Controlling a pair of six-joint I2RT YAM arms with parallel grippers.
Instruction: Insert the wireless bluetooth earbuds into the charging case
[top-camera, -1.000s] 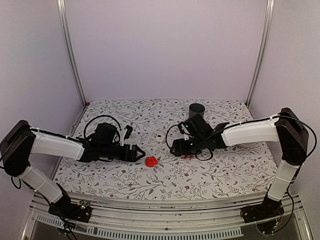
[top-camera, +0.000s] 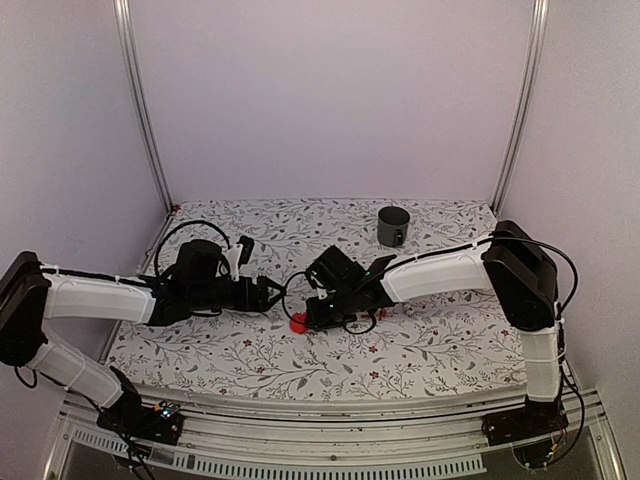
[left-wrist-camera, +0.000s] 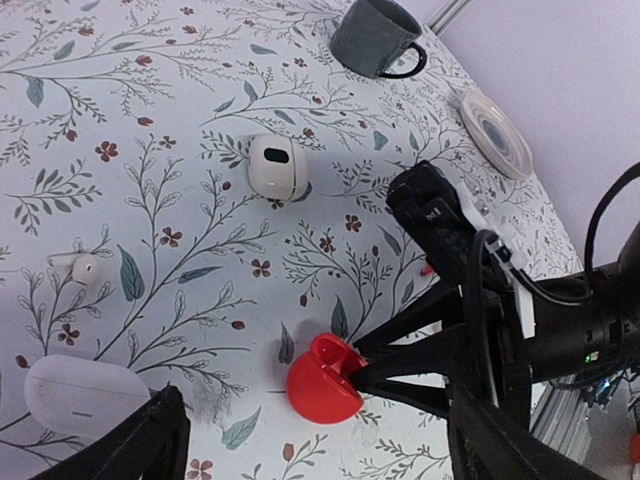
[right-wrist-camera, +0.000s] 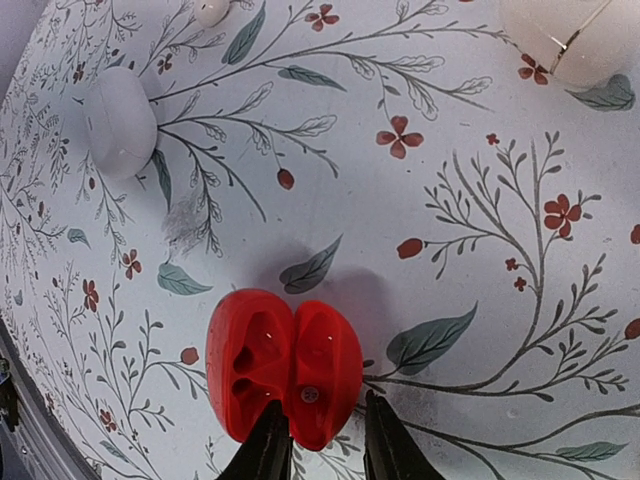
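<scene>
A red two-lobed holder (right-wrist-camera: 250, 360) with moulded hollows sits on the floral cloth. My right gripper is down at its near edge, fingertips part open, as the left wrist view also shows. My left gripper (top-camera: 265, 295) is held to the left of it, fingers apart. A white case with a dark slot (left-wrist-camera: 278, 165) stands behind the holder. A small white earbud-like piece (left-wrist-camera: 85, 268) and a larger white rounded piece (left-wrist-camera: 85, 395) lie to the left in the left wrist view.
A grey mug (top-camera: 393, 226) stands at the back right. A pale plate (left-wrist-camera: 495, 135) shows by the right wall in the left wrist view. The front of the cloth (top-camera: 400, 370) is clear.
Over the last second my right gripper has come left and down onto the red holder. My left arm has shifted slightly up and left.
</scene>
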